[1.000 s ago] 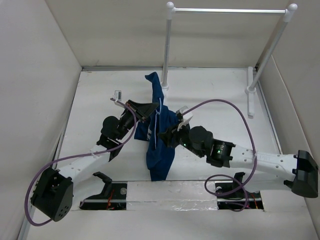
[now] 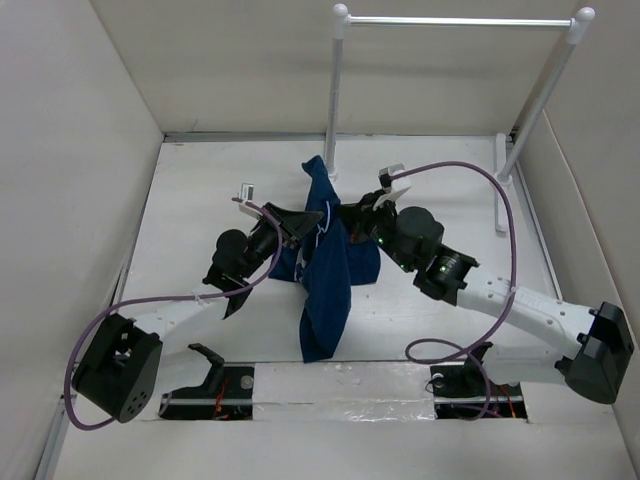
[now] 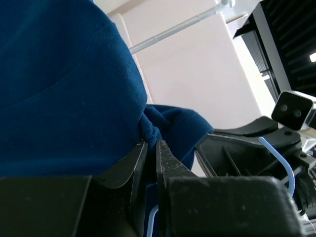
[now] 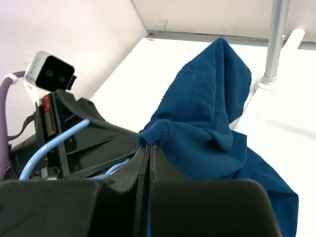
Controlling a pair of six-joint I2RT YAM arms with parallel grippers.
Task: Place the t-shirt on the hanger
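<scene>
A navy T-shirt (image 2: 325, 290) hangs between both grippers at the middle, its lower part draped toward the front edge. My left gripper (image 2: 318, 218) is shut on its gathered fabric; in the left wrist view cloth bunches at the fingertips (image 3: 165, 153). My right gripper (image 2: 345, 215) is shut at the shirt's upper right, fingertips against a ribbed fold (image 4: 155, 133); whether cloth is between them is hard to tell. The hanger (image 4: 52, 148) shows as light blue plastic beside the left gripper, mostly hidden by cloth and grippers.
A white rail rack (image 2: 450, 22) stands behind, its left post (image 2: 333, 100) just beyond the shirt and its right foot (image 2: 500, 210) at the right. The white floor is clear on both sides of the shirt. Walls enclose the area.
My right gripper has moved up and back along the shirt to near the left one. The left gripper and the shirt's top have shifted slightly right.
</scene>
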